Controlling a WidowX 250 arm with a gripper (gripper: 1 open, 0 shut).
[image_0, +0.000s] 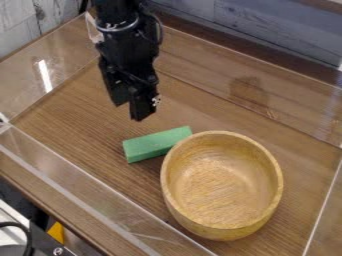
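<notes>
My black gripper (135, 100) hangs open over the wooden surface, above and behind a green rectangular block (156, 144), with no object visible between its fingers. The block lies flat, angled, just left of an empty round light-wood bowl (221, 210) at the lower right.
The wooden tray floor (254, 85) is clear at the back and right. Clear or pale walls edge it on the left and at the back. Dark cables lie outside it at the lower left.
</notes>
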